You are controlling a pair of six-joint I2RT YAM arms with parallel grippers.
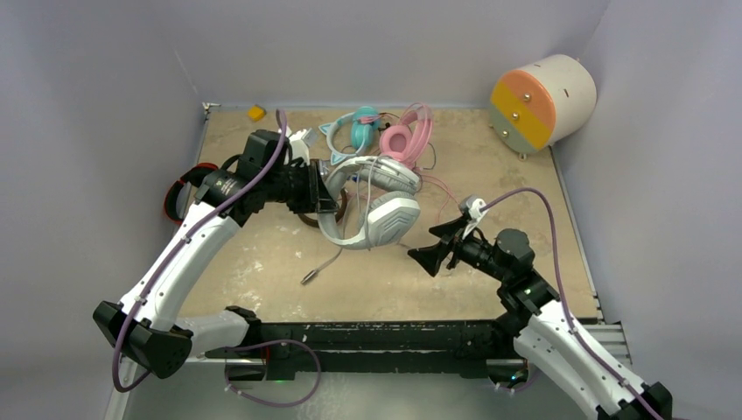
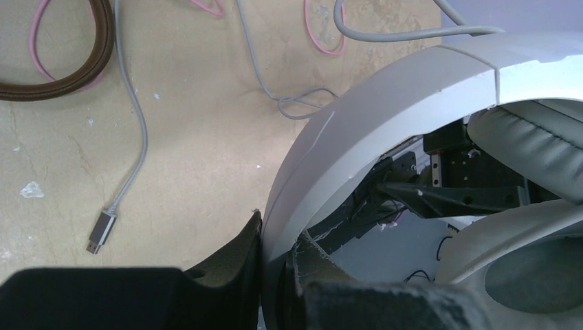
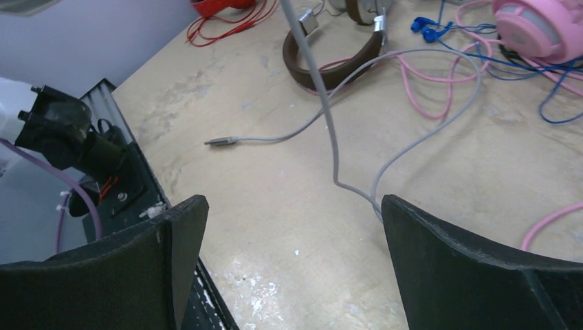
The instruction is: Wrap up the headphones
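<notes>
White headphones (image 1: 391,219) hang in the air, with my left gripper (image 1: 325,197) shut on their headband (image 2: 371,117). A pale cable crosses over the band and cups. In the right wrist view that cable (image 3: 330,127) hangs down to the table and runs to a USB plug (image 3: 220,141). My right gripper (image 1: 422,245) stands open just right of and below the headphones, with nothing visible between its fingers.
Teal headphones (image 1: 362,131) and pink headphones (image 1: 396,140) lie at the back, red-black ones (image 1: 179,188) at the left edge. A brown band (image 3: 306,72) and tangled cables lie beneath. A drum-shaped box (image 1: 560,96) stands at back right. The front table area is clear.
</notes>
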